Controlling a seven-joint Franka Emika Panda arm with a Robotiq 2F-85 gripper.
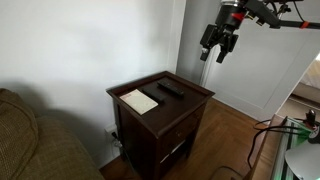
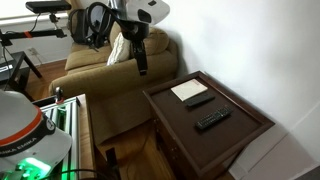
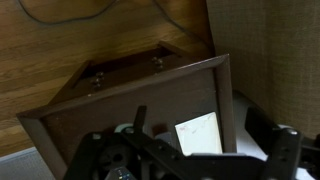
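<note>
High above and to one side of the dark wooden nightstand, my gripper hangs open, its fingers wide apart and nothing between them. On the nightstand top lie a white pad or booklet, a black remote-like object and a second dark, flat object between these two. From the wrist view, the pad shows below the open gripper; the dark objects are mostly hidden or too dim to tell there.
A brown sofa stands near the nightstand. Wooden floor with a loose cable lies in front of the drawers. A white wall rises behind. The air around the gripper is clear.
</note>
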